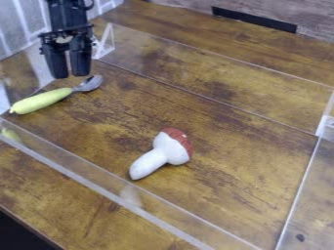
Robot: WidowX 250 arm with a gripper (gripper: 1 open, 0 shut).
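Observation:
My gripper [68, 68] hangs at the upper left, its two black fingers pointing down and a little apart, with nothing visible between them. Just below it on the wooden table lies a spoon [88, 84] with a thick yellow-green handle [42, 101]. A toy mushroom [163, 153] with a red cap and white stem lies on its side in the middle front.
Clear plastic walls [314, 178] edge the work area along the front, left and right. The wooden table [222, 68] is free across the back and right.

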